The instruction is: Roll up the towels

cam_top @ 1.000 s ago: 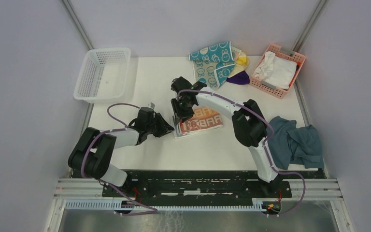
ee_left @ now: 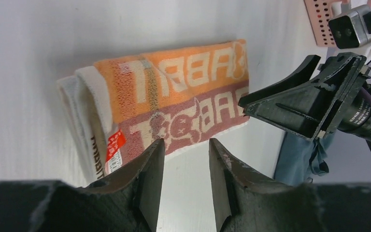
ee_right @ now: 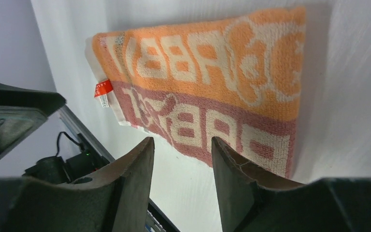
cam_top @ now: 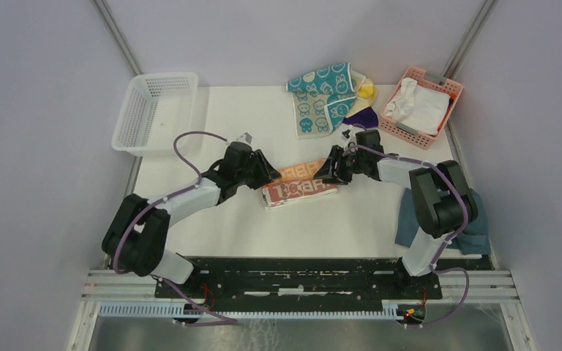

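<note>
An orange and brown-red towel [cam_top: 299, 189], folded into a long strip with pale letters and a bear pattern, lies in the middle of the table. In the left wrist view its layered left end [ee_left: 87, 116] shows beside a red and white tag [ee_left: 115, 150]. Over that end, in the top view, hovers my left gripper [cam_top: 272, 180], its fingers [ee_left: 149, 179] apart with nothing between them. My right gripper [cam_top: 331, 178] is above the towel's right end; the right wrist view shows bare space between its fingers, too.
An empty white basket [cam_top: 121, 128] stands at the back left. At the back are teal [cam_top: 326, 80], yellow and purple cloths. A pink basket [cam_top: 457, 106] holds white cloths, and a blue-grey towel [cam_top: 407, 219] lies at the right. The front table is clear.
My right gripper has swung from the towel's left end across to its right end. The left gripper has moved right and back, over the left end. The towel has stayed in place.
</note>
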